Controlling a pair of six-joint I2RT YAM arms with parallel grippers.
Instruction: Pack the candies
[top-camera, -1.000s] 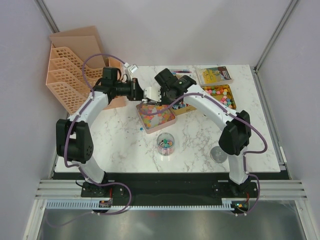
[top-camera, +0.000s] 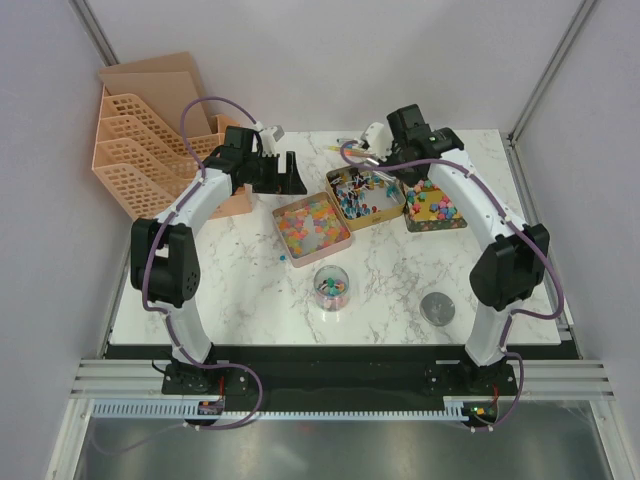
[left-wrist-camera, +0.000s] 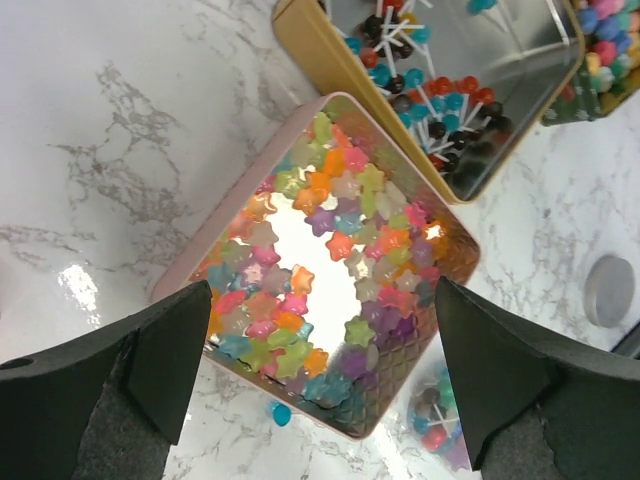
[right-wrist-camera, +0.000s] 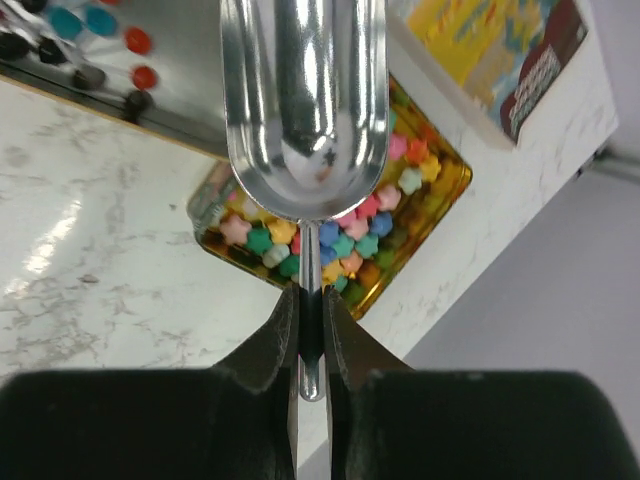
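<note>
My right gripper is shut on the handle of a shiny metal scoop (right-wrist-camera: 305, 110), held over the bins at the back right. My left gripper stands open above the pink bin (left-wrist-camera: 175, 270) of translucent star candies. A yellow bin (left-wrist-camera: 300, 35) of lollipops (left-wrist-camera: 440, 100) sits beside it, and a dark-rimmed bin (right-wrist-camera: 230, 245) of coloured star candies (right-wrist-camera: 280, 230) lies further right. A clear jar (top-camera: 332, 288) with some candies stands in front.
A tiered peach rack (top-camera: 140, 160) fills the back left. A round lid (top-camera: 437, 309) lies at the front right. A picture box (right-wrist-camera: 500, 60) lies at the back. The front left of the table is clear, apart from the edge.
My right arm has moved right and back with the scoop, away from the left gripper and pink bin toward the right-hand bins. My left arm has shifted slightly.
</note>
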